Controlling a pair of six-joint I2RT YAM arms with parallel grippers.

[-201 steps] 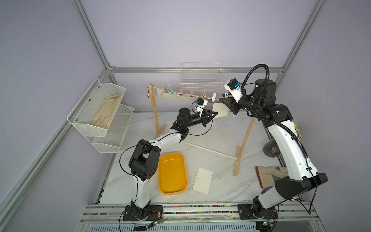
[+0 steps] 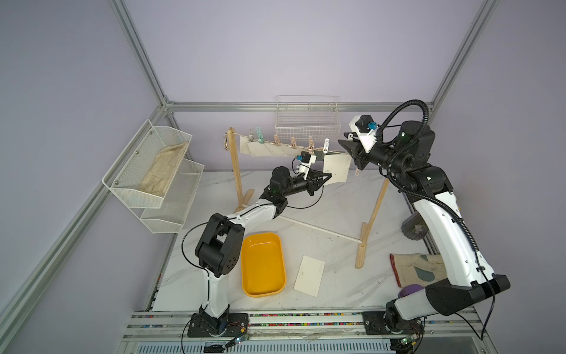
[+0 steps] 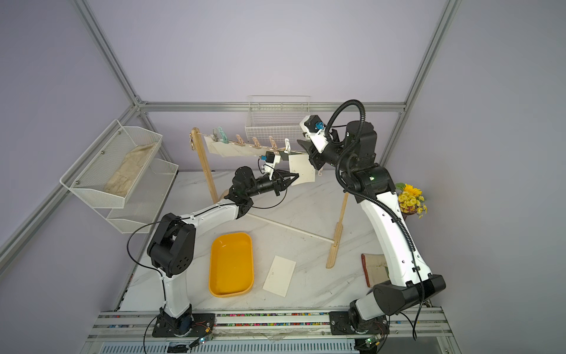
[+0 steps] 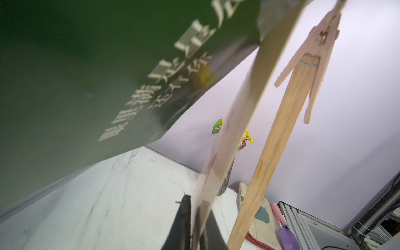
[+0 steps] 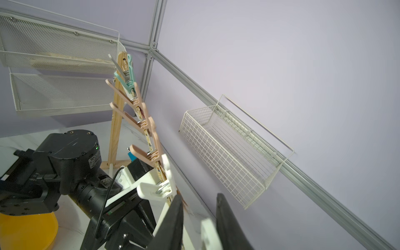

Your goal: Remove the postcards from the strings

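Note:
In the top left view my left gripper (image 2: pixel 328 179) is shut on the lower edge of a cream postcard (image 2: pixel 337 167) at the right end of the line. The left wrist view shows that postcard edge-on (image 4: pixel 216 170) between the fingers. My right gripper (image 2: pixel 343 142), above and right of this card, is shut on a white clothespin (image 5: pixel 210 236), partly seen between its fingers. Another white clothespin (image 5: pixel 157 190) sits on the string beside it. Further left, several pale postcards (image 2: pixel 265 148) hang under pegs. A green postcard (image 4: pixel 104 83) with white lettering fills the left wrist view's upper left.
A yellow tray (image 2: pixel 263 291) and a loose cream card (image 2: pixel 309 276) lie on the table in front. The rack's wooden posts (image 2: pixel 235 171) stand at both ends. A wire basket (image 2: pixel 307 126) hangs behind the line. The front centre-right of the table is clear.
My right gripper has drawn back a little to the right and up. The held postcard now looks flatter and wider from above. The left arm has stayed still.

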